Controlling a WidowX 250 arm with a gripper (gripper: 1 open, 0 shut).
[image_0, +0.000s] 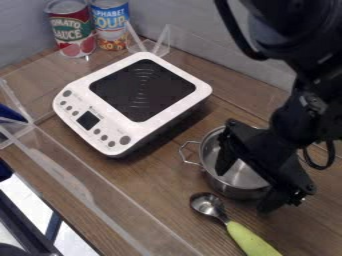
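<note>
My black gripper (249, 172) hangs over a steel pot (214, 170) at the right, its fingers reaching down at the pot's mouth and hiding much of it; whether they hold anything I cannot tell. A white portable cooktop (86, 126) with a black top sits left of the pot. A spoon (241, 232) with a green handle lies just in front of the pot, its bowl pointing back.
A tomato sauce can (71, 30) and an alphabet soup can (110, 24) stand at the back left against the grey wall. Clear plastic pieces line the left side. The wooden counter (134, 195) is bare at the front left.
</note>
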